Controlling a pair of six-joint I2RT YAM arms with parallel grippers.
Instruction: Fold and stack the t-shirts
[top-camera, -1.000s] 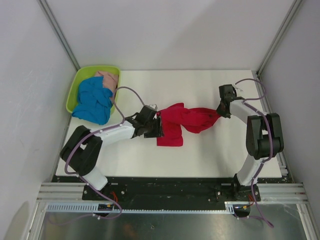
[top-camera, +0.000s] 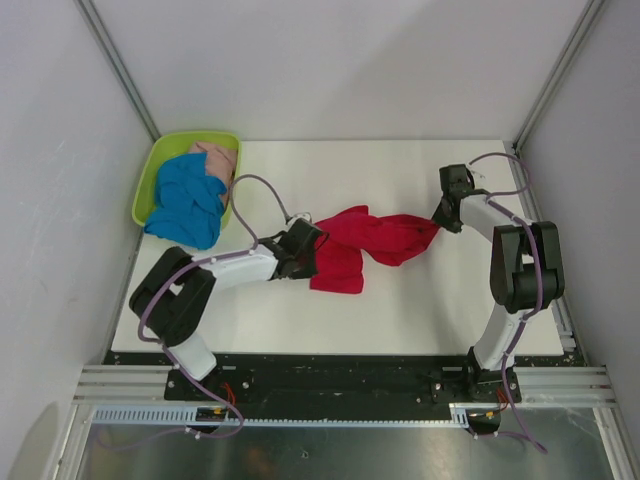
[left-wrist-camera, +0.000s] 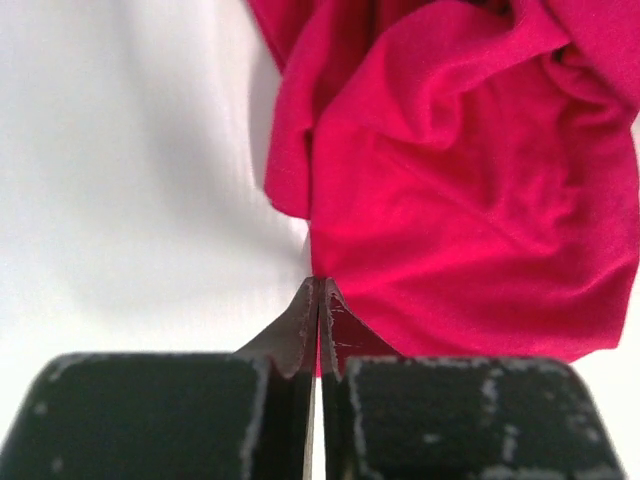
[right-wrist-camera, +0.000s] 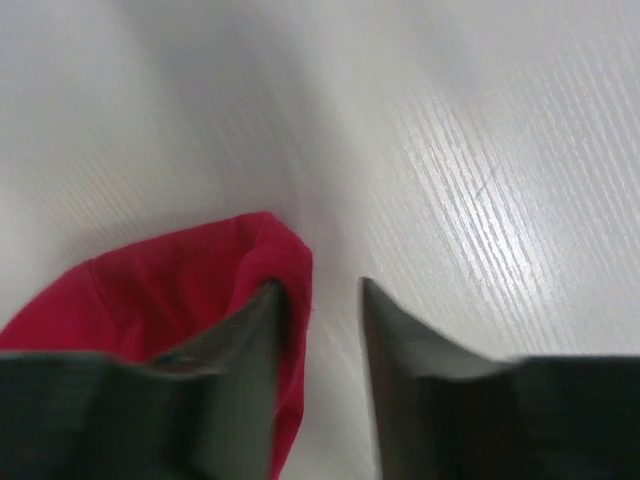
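Note:
A red t-shirt lies bunched and crooked across the middle of the table. My left gripper is shut at the shirt's left edge, with a thin bit of red cloth at its fingertips. Beside the shirt's far right end, my right gripper stands part open. One of its blurred fingers overlaps a raised fold of the red cloth; the other finger is apart from it over bare white table.
A green basket at the back left holds a blue cloth and a pinkish-brown cloth. Bare white table lies in front of the shirt and behind it.
My left gripper has shifted slightly left, and the shirt's near left part has moved slightly left with it. The right arm has barely moved.

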